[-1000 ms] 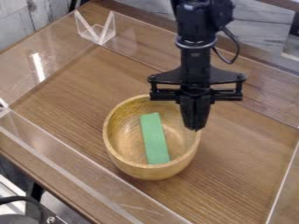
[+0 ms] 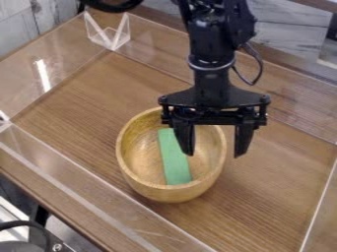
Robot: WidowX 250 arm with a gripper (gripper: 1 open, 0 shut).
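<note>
A tan oval bowl [image 2: 142, 178] sits on the wooden table, holding a green bar-shaped object [image 2: 172, 157]. My black gripper [image 2: 214, 141] is over the bowl's upper right part, its two fingers spread open, one above the inside of the bowl near the green object, the other outside to the right. I see nothing held between them. The arm hides part of the bowl's far rim.
A clear plastic holder [image 2: 105, 31] stands at the back left. The wooden surface [image 2: 66, 108] is bare to the left and right of the bowl. A black cable or object lies at the bottom left corner.
The gripper has moved a little toward the camera and left, now covering more of the bowl. The bowl and green object look unmoved.
</note>
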